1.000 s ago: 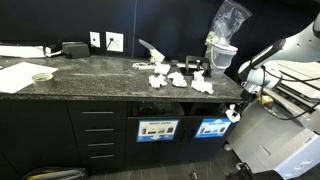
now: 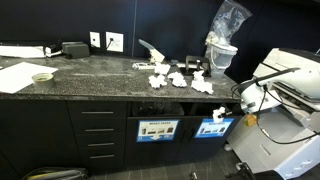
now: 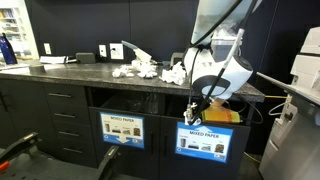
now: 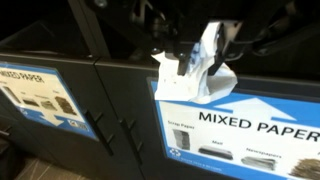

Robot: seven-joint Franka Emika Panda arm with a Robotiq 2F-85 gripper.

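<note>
A crumpled white paper (image 4: pixel 208 82) is pinched in my gripper, whose fingers are shut on it in the wrist view. The paper hangs in front of the right cabinet door, over the top of its blue and white "MIXED PAPER" sign (image 4: pixel 240 125). Seen from exterior view 1, the held paper (image 2: pixel 219 112) is below the counter edge, near the right bin opening. More crumpled white papers (image 2: pixel 178 79) lie on the dark counter (image 2: pixel 90 85). Exactly how far the held paper is from the opening I cannot tell.
A second "MIXED PAPER" sign (image 2: pixel 157 130) marks the left door. The counter's overhanging edge (image 3: pixel 150 85) runs above the openings. A bag-topped device (image 2: pixel 222 50) stands on the counter's right end. Floor in front of the cabinets looks mostly clear.
My gripper has moved left along the cabinet front with the paper, from right of the right sign to close by the opening above it. Papers on the counter have not moved.
</note>
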